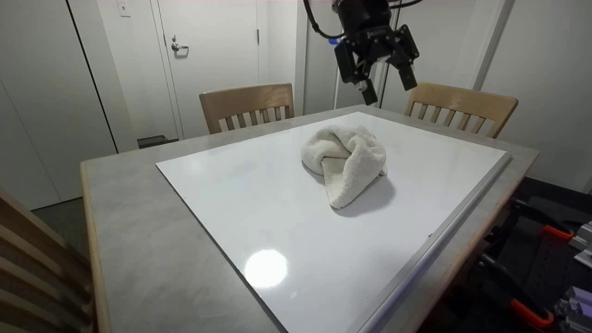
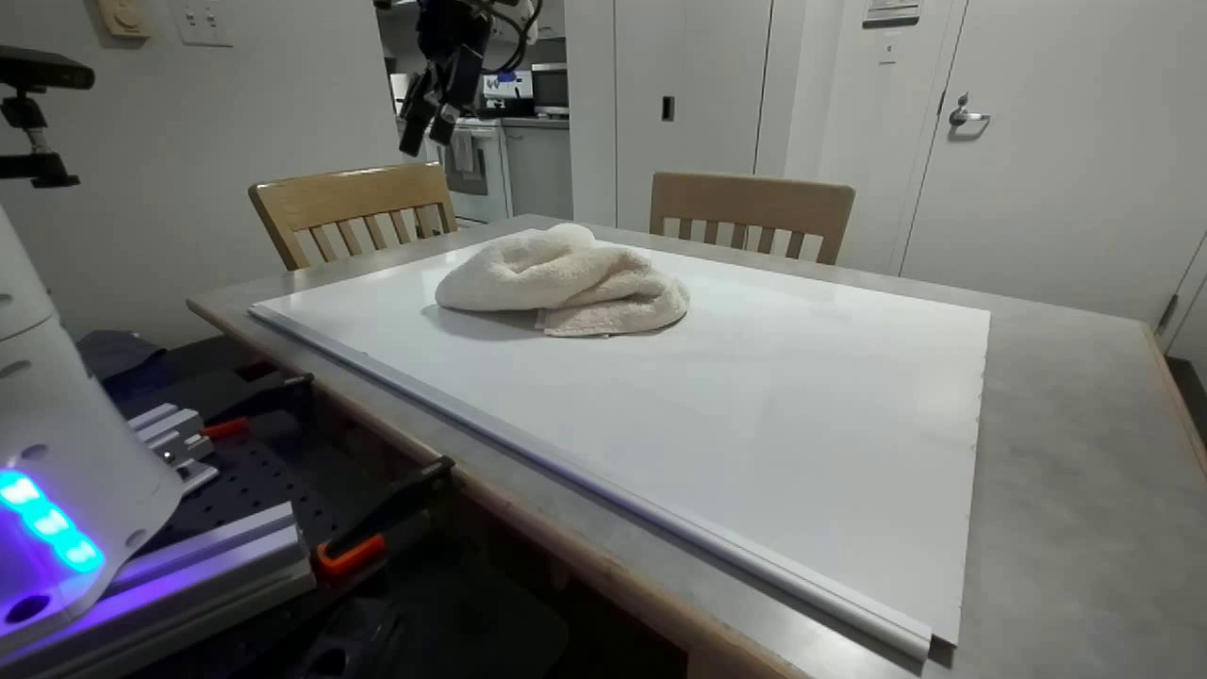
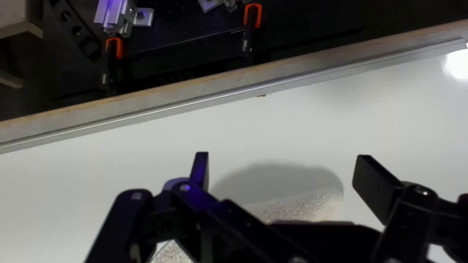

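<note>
A cream towel (image 1: 355,158) lies crumpled in a heap on the white board (image 1: 238,205), one folded corner reaching toward the board's near side in exterior view 1. In exterior view 2 the towel (image 2: 566,277) forms a low mound toward the board's far left. Well above the board hangs my gripper (image 1: 390,93), open, its fingers wide apart and nothing between them. From the wrist, part of the towel (image 3: 302,206) shows beneath the gripper, partly hidden by the gripper's dark body.
The board rests on a grey table (image 1: 127,222). Wooden chairs (image 1: 249,105) stand around it. Clamps with orange handles (image 2: 351,554) sit by the edge near the robot base (image 2: 68,475). Much of the board around the towel is bare.
</note>
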